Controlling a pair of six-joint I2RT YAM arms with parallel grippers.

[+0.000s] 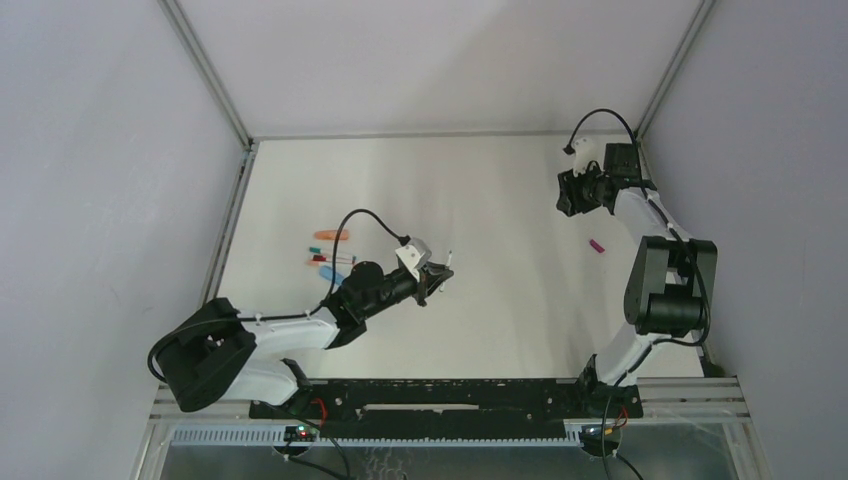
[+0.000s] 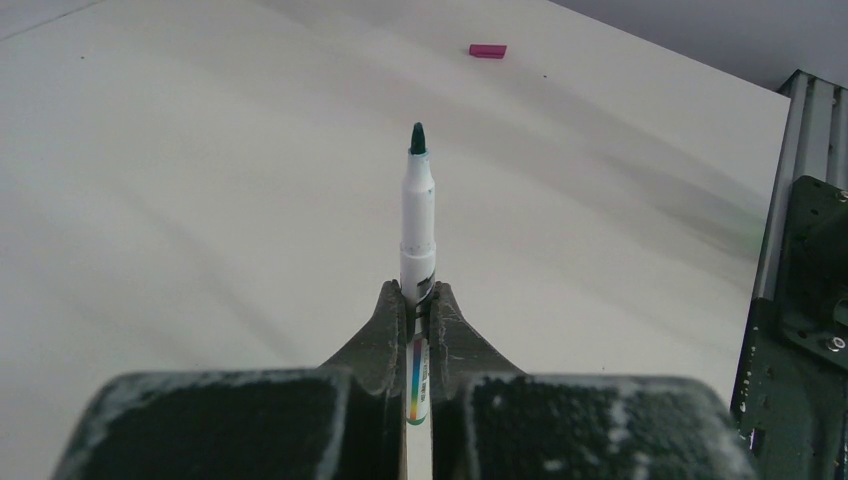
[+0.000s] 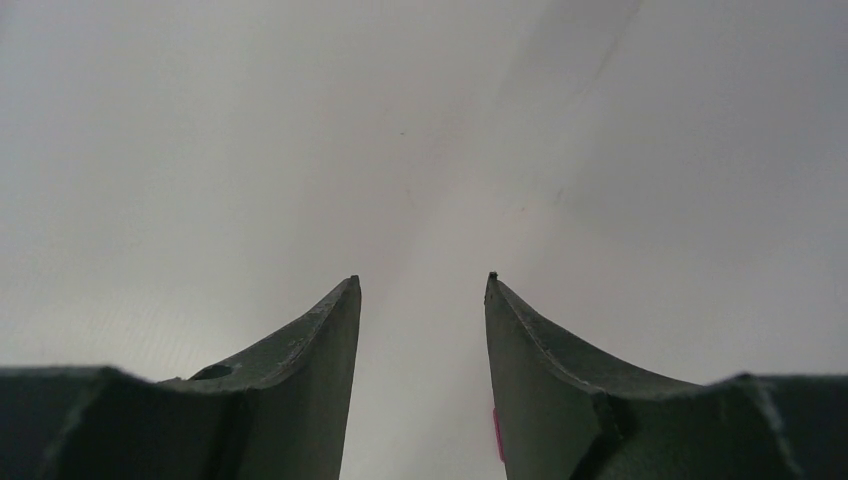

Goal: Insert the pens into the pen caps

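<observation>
Uncapped, a white pen with a dark green tip (image 2: 418, 200) stands tip-up in the left wrist view, and my left gripper is shut on its barrel. From above, that pen (image 1: 449, 258) shows only as a small white sliver at the left gripper (image 1: 440, 277). A small magenta cap (image 1: 597, 246) lies on the right part of the table. My right gripper (image 1: 572, 194) is open beyond the cap, apart from it. Between the right gripper's fingers (image 3: 325, 375) there is only bare table; a sliver of the cap (image 3: 498, 434) peeks out beside one finger.
On the left of the table lie several markers (image 1: 332, 257), an orange piece (image 1: 331, 235) and a blue piece (image 1: 331, 274), partly near the left arm. The middle of the white table (image 1: 500, 240) is clear. Walls bound the sides.
</observation>
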